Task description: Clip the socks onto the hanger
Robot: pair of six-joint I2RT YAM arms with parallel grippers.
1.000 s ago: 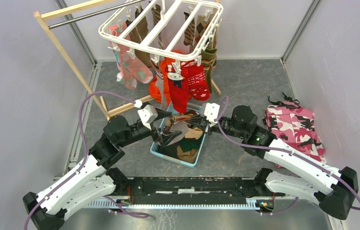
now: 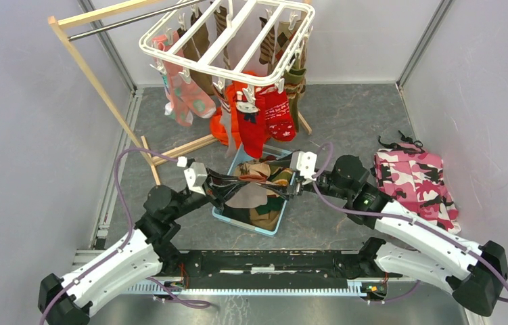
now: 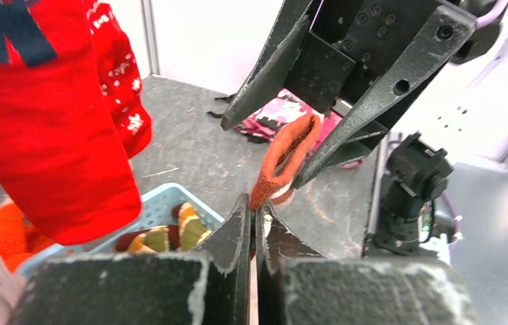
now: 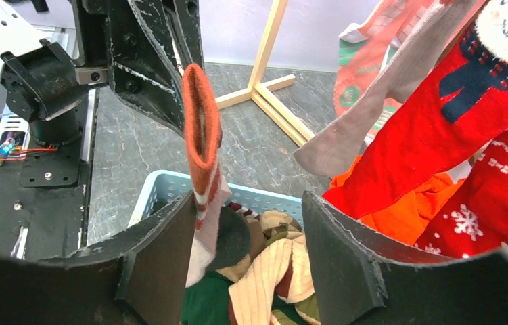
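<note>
A sock with an orange cuff and pale body (image 3: 285,159) hangs over the bin, its cuff opening upward. My left gripper is shut on this sock near the cuff. Around the other side of the cuff, my right gripper stands open; the sock lies near its left finger in the right wrist view, and whether they touch I cannot tell. The white hanger (image 2: 205,67) is at the top of the top view, with socks clipped along it, among them red socks (image 2: 251,118) and a pink pair (image 2: 185,95).
Below the grippers, a light-blue bin (image 4: 159,186) holds several loose socks (image 4: 271,271). A wooden stand (image 2: 99,91) carries the hanger at the left. Pink camouflage fabric (image 2: 417,179) lies on the floor at right. Hanging red socks are close to both grippers.
The left gripper, open beside the sock a second ago, has moved in and shut on it. The right gripper, which had the sock, has opened and shifted slightly right.
</note>
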